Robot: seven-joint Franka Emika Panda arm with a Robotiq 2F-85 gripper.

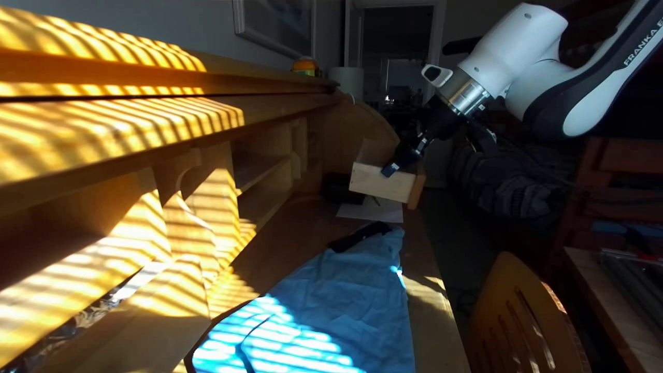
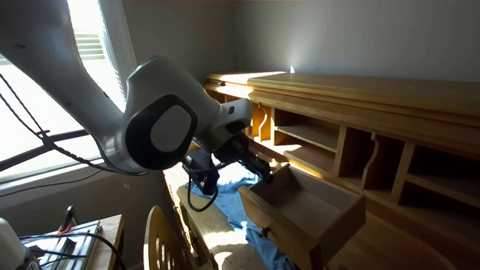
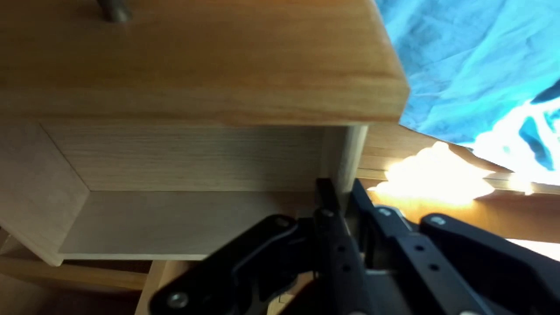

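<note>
A wooden drawer [image 1: 382, 180], pulled free of any slot, hangs tilted above the desk at its far end. My gripper [image 1: 390, 170] is shut on the thin side wall of the drawer. In the wrist view the two black fingers [image 3: 328, 195] straddle that wall [image 3: 352, 152], one inside the drawer and one outside. The thick front panel [image 3: 210, 63] with its dark knob [image 3: 113, 9] fills the top of that view. Seen from the other side, the drawer's inside [image 2: 310, 202] looks empty.
A blue cloth [image 1: 335, 292] covers much of the desk top. White paper [image 1: 371, 210] lies beneath the drawer. The desk's cubbyholes [image 2: 310, 135] run along the back. A wooden chair [image 1: 528, 317] stands at the front edge.
</note>
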